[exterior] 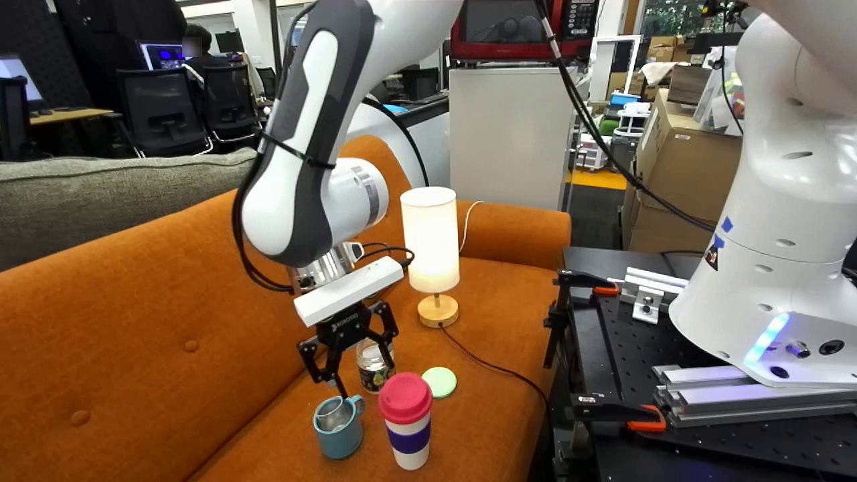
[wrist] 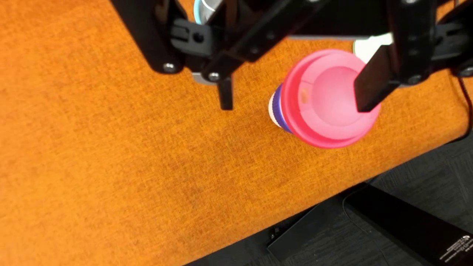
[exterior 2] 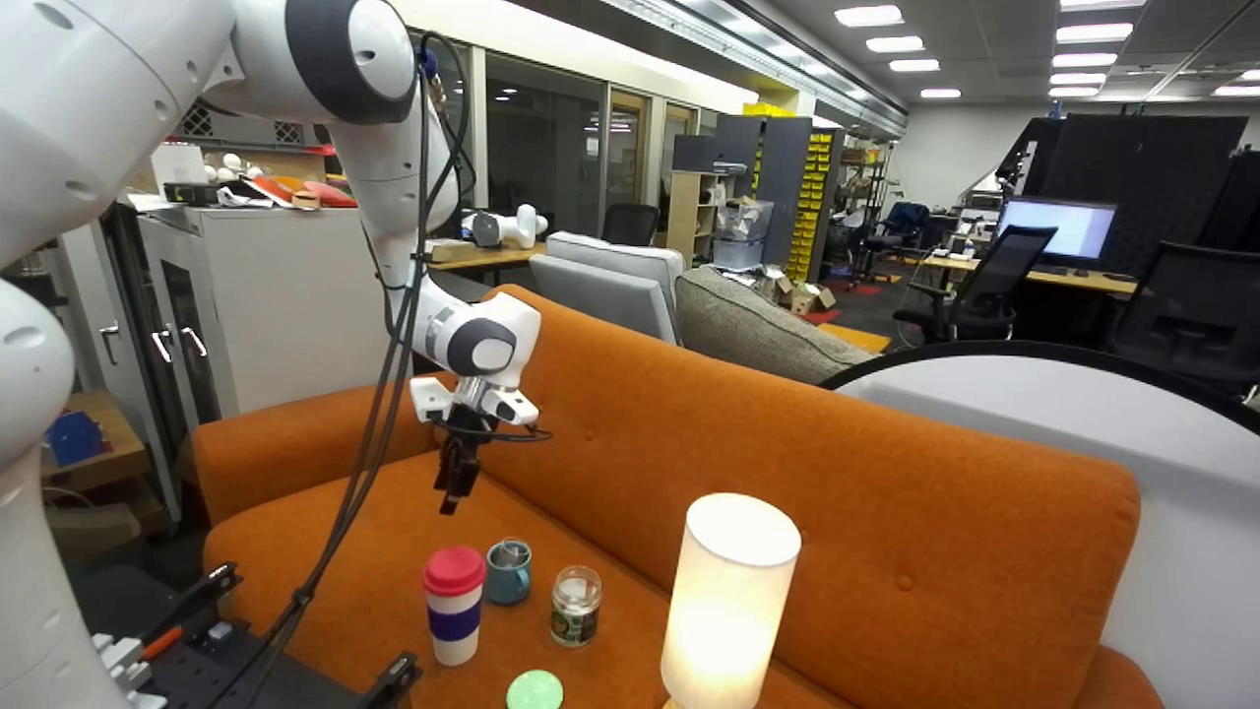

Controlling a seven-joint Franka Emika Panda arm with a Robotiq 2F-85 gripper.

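Note:
My gripper is open above the sofa seat, with nothing held between its fingers. Below it in the wrist view, toward the right finger (wrist: 377, 82), is the pinkish-red lid of a white tumbler (wrist: 330, 99) with a purple band. The tumbler (exterior: 407, 422) stands upright on the orange seat. Beside it sits a blue mug (exterior: 338, 430) with a metal item inside. A glass jar (exterior 2: 575, 605) with a dark label stands without a lid near the mug. A pale green round lid (exterior: 439, 382) lies flat close by.
A lit lamp (exterior: 430, 241) with a wooden base stands on the sofa, its cord running over the front edge. The backrest (exterior: 161, 345) rises behind. Clamps (exterior: 614, 410) jut from the black robot table. Beyond the mug, away from the lamp, the seat is clear.

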